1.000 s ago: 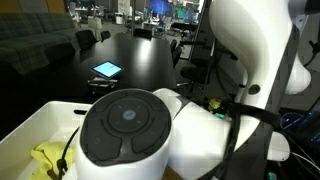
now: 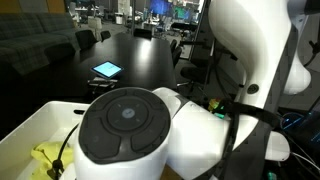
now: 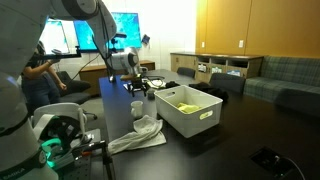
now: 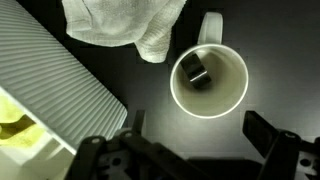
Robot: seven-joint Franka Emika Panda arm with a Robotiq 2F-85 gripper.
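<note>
Below my gripper stands a white mug [image 4: 229,78], upright, its handle pointing toward the top of the wrist view. Inside the mug lies a small dark block with a silvery face [image 4: 195,70]. The fingers are wide apart with nothing between them, one finger on either side of the mug's near rim in that view. From exterior view 2 the mug [image 3: 137,109] shows on the dark table beside a crumpled cloth. My arm [image 2: 190,120] fills much of exterior view 1 and hides the mug there.
A pale grey cloth [image 4: 115,20] lies close to the mug. Beside them stands a white bin [image 3: 195,122] with yellow cloth [image 4: 15,120] inside. The table's right side [image 3: 225,155] is largely bare, apart from a dark object with a cable [image 3: 270,158].
</note>
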